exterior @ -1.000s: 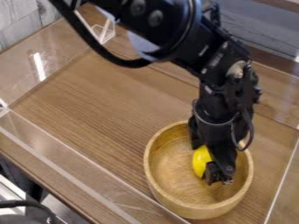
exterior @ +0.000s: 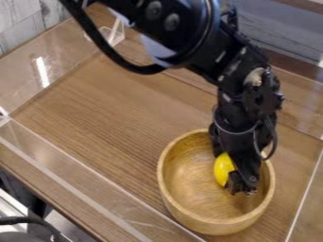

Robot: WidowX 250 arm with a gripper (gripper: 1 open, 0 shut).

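Observation:
My black gripper point(exterior: 237, 170) reaches down from the top into a tan wooden bowl point(exterior: 187, 197) at the lower right of the camera view. A yellow object point(exterior: 222, 168) lies in the bowl at the gripper's fingers, partly hidden by them. The gripper looks open around or beside it; whether it touches the object I cannot tell.
The wooden counter point(exterior: 108, 132) is bare to the left of the bowl, with transparent edging along the left and right sides. A dark cable shows at the lower left corner.
The gripper has shifted very slightly; the bowl and the yellow object are nearly where they were.

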